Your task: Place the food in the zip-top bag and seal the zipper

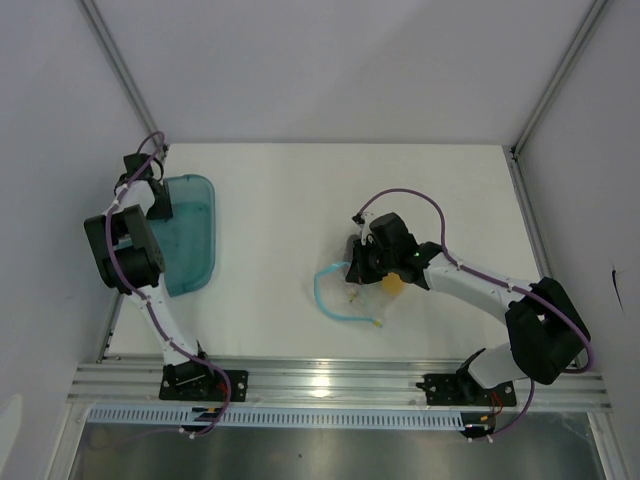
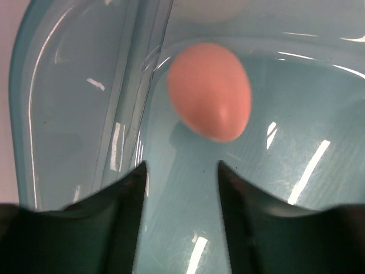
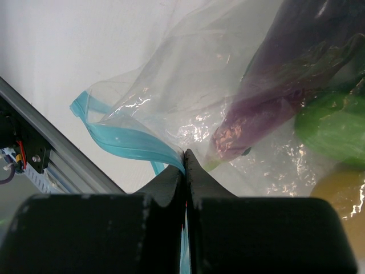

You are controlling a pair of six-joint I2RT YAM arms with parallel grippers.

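A clear zip bag point(image 1: 355, 300) with a light-blue zipper lies at the table's middle. In the right wrist view it holds a purple eggplant point(image 3: 268, 91), a green item point(image 3: 331, 125) and an orange-yellow item point(image 3: 339, 197). My right gripper is shut on the bag's rim. My left gripper hangs part open over a teal tray point(image 1: 185, 255) at the far left, nothing between its blurred fingers. A pink egg-shaped food point(image 2: 208, 91) is in the tray, just beyond those fingertips.
The white table point(image 1: 270, 200) is bare between tray and bag, and behind the bag. Metal rails edge the front and sides.
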